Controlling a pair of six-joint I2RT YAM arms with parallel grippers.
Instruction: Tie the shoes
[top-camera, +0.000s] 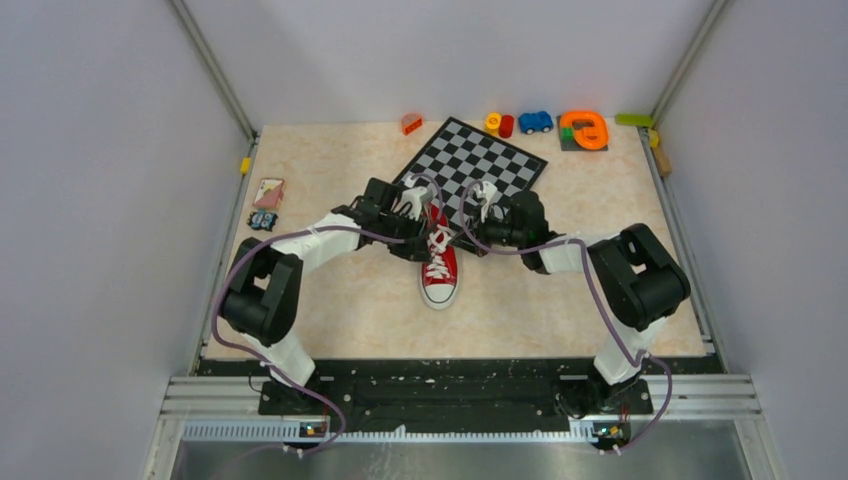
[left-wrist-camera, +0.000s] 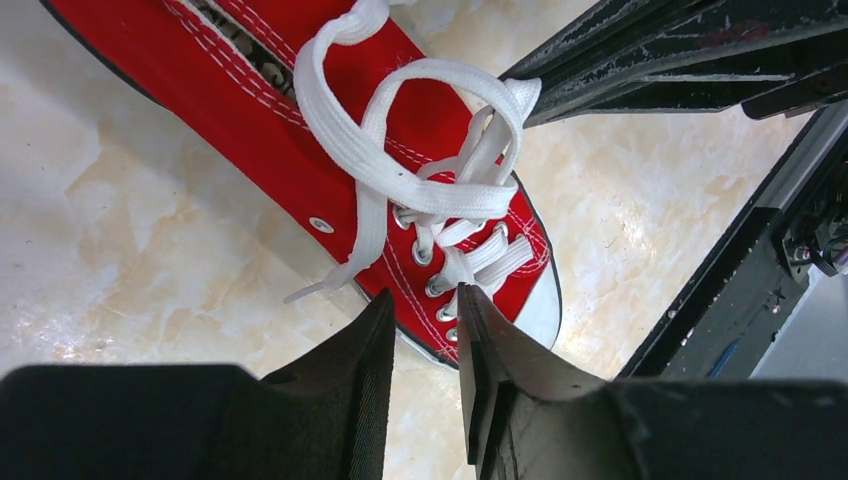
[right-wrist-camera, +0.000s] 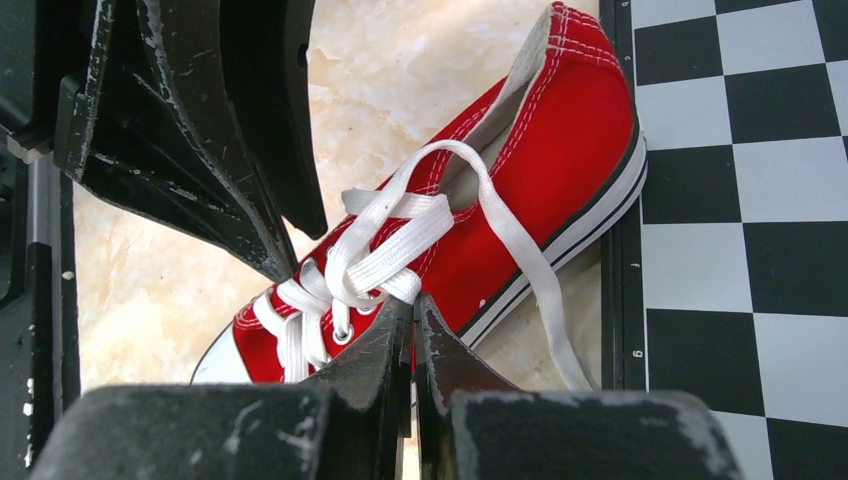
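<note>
A red canvas shoe (top-camera: 439, 280) with white laces lies on the table between both arms, toe toward the near edge. In the left wrist view a white lace (left-wrist-camera: 365, 160) forms loose loops over the tongue and eyelets, one end hanging down the shoe's side. My right gripper is shut on a lace loop (right-wrist-camera: 402, 284), which is drawn out to its tips beside the shoe. Part open, my left gripper has its fingertips apart over the lower laces, nothing visibly held between them. Its fingers (right-wrist-camera: 268, 240) show on the opposite side of the shoe.
A checkered board (top-camera: 470, 160) lies behind the shoe, close to its heel. Small toys, among them a blue car (top-camera: 536, 122) and an orange ring (top-camera: 584, 129), line the back edge. The table in front of the toe is clear.
</note>
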